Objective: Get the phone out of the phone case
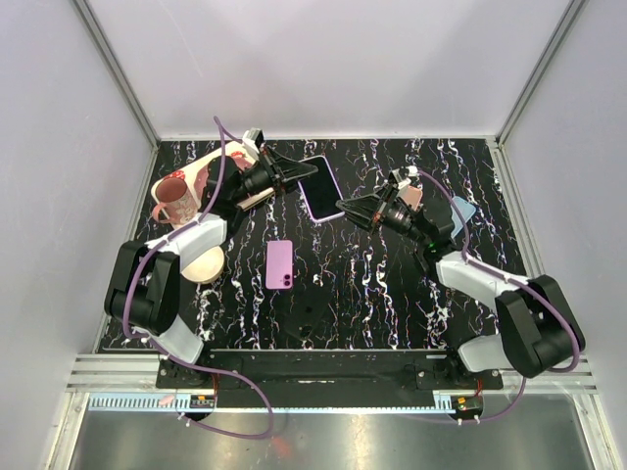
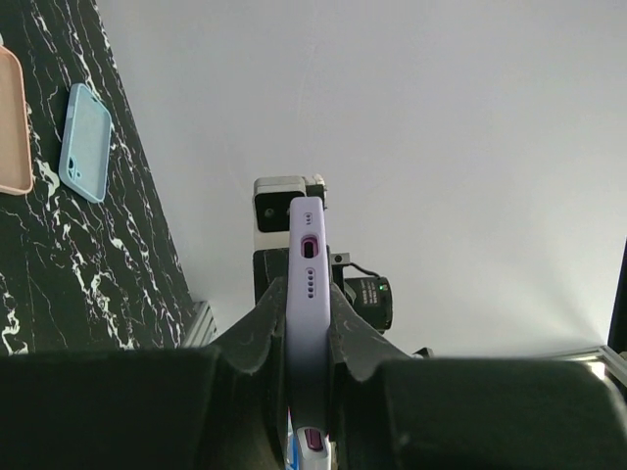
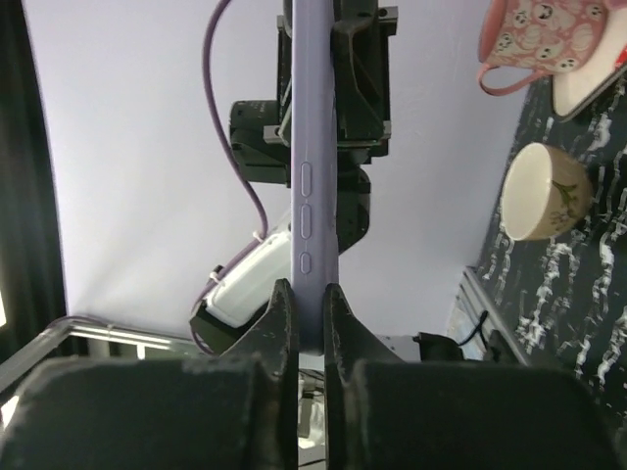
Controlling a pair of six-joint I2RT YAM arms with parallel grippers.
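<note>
A phone (image 1: 321, 191) in a pale lilac case hangs in the air between both grippers, dark screen up. My left gripper (image 1: 307, 168) is shut on its upper left corner; in the left wrist view its port end (image 2: 308, 264) runs between the fingers. My right gripper (image 1: 343, 205) is at the lower right edge; in the right wrist view the side with buttons (image 3: 315, 225) lies between its fingertips, close against it, though whether they grip firmly is hard to tell.
A pink phone (image 1: 279, 264) lies on the marble table (image 1: 362, 284). Light blue (image 2: 85, 142) and peach (image 2: 10, 122) cases lie at right, a mug (image 1: 176, 203) and tray at left, with a cup (image 3: 544, 191) nearby.
</note>
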